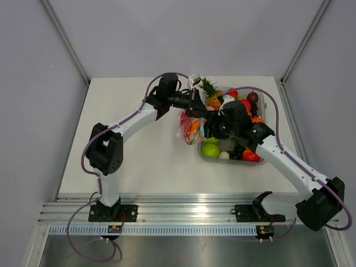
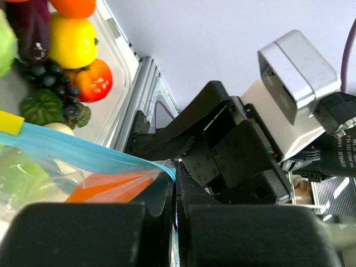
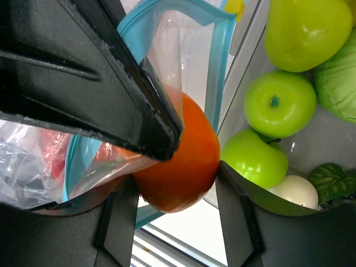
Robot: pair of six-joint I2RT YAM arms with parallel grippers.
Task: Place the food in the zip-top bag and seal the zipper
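The zip top bag (image 1: 186, 127) hangs from my left gripper (image 1: 197, 111) between the two arms. In the left wrist view its blue zipper edge (image 2: 78, 153) is pinched in the shut left fingers. In the right wrist view my right gripper has an orange fruit (image 3: 178, 183) between its fingers, inside the bag's open mouth, framed by the blue rim (image 3: 217, 72). Whether the fingers press on the fruit is hard to tell. The black body of the other gripper covers the upper left of that view.
The grey bin (image 1: 203, 153) of food is at the right, holding green apples (image 3: 278, 103), a pear (image 3: 306, 28), an eggplant (image 2: 30, 28), grapes, a pineapple (image 1: 214, 97) and several other items. The table's left half is clear.
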